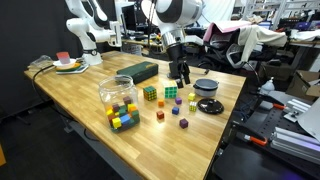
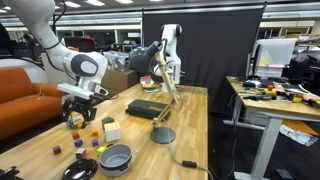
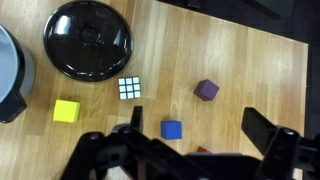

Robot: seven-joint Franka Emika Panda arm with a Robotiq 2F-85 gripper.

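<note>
My gripper is open above the table, its two dark fingers wide apart and nothing held between them. Below it in the wrist view, a blue cube (image 3: 171,130) shows near the left finger, and a purple cube (image 3: 207,90) lies farther up. A red block (image 3: 203,150) is mostly hidden by the gripper. To the left are a white-faced cube (image 3: 129,88) and a yellow block (image 3: 66,111). Exterior view 1 has a clear jar (image 1: 118,112) of coloured cubes, with loose cubes such as an orange one (image 1: 161,103) to its right.
A black lid (image 3: 87,40) and a grey pot (image 3: 8,75) stand close to the cubes. A green puzzle cube (image 1: 150,93) and a dark green box (image 1: 138,72) sit farther back. The table's left part (image 1: 70,95) has a dish of things and a black cable on it.
</note>
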